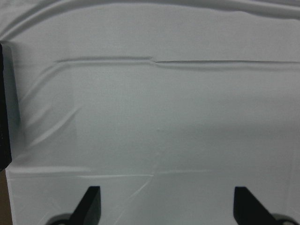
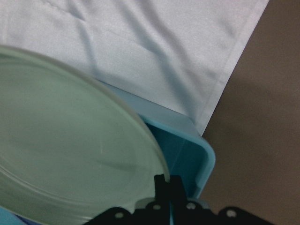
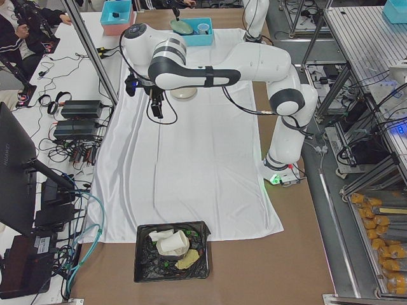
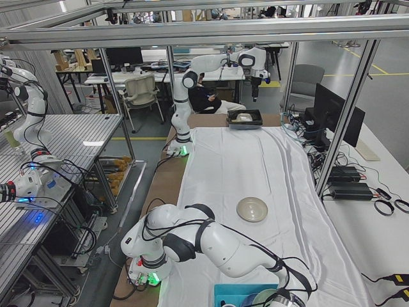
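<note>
A pale green plate [image 2: 65, 136] is pinched at its rim by my right gripper, over a blue bin [image 2: 183, 136] at the far end in the camera left view. My left gripper hangs open above the white cloth [image 1: 164, 103], its two fingertips apart with nothing between. A beige plate [image 4: 252, 209] lies on the cloth toward the right arm's end. In the camera left view a cup [image 3: 203, 28] sits in the blue bin.
A black bin [image 3: 146, 254] with white cups and a yellow item stands at the near end of the cloth. Most of the cloth between is clear. A monitor [image 3: 16, 171] and cables line one side.
</note>
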